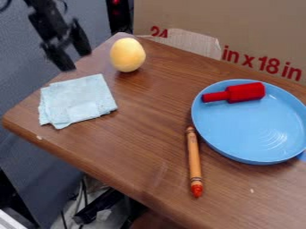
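The black gripper (68,46) hangs at the upper left, above and behind the folded light-blue cloth (77,102); it is blurred, so whether it is open or shut is unclear. A yellow round object (127,55) stands near the back edge of the wooden table (143,143). A red cylinder with a handle (239,91) lies on the blue plate (251,134) at the right. An orange crayon-like stick (194,163) lies left of the plate, toward the front.
A cardboard box (239,36) stands behind the table. The middle of the table is clear. The table's left edge drops off to a grey floor area with cables below.
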